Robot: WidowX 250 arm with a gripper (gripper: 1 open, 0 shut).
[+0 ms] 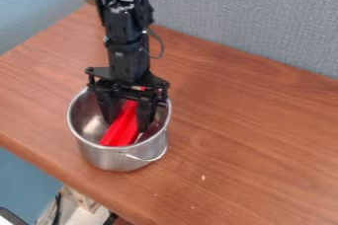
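A silver metal pot [132, 157] with a wire handle stands at the front left of the wooden table. Inside it lies a long red object [121, 130], tilted along the pot's interior. My black gripper [129, 111] reaches down into the pot over the red object, its fingers partly hidden by the rim and the gripper body, so whether it holds the red thing cannot be told.
The wooden table [248, 135] is bare to the right and behind the pot. A grey textured wall [251, 17] rises at the back. The table's left edge drops off close beside the pot.
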